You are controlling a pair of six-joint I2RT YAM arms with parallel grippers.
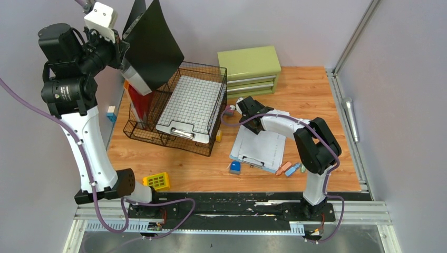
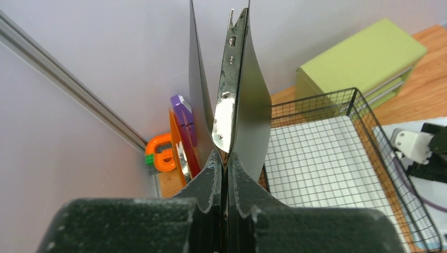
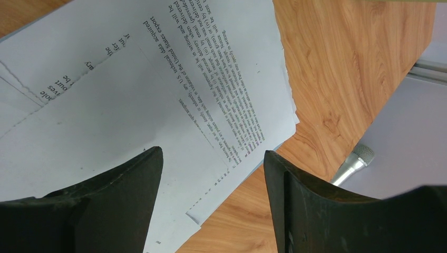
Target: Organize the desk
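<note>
In the top view my left gripper is raised over the left side of the wire basket, shut on a dark folder with a metal clip. A red folder stands in the basket below; a white clipboard with grid paper lies in it. My right gripper stands open over a clipboard with papers on the right of the desk, nothing between its fingers.
A green drawer box stands at the back. Small items lie at the front: a yellow block, a blue object and markers. A microphone lies at the right edge of the desk.
</note>
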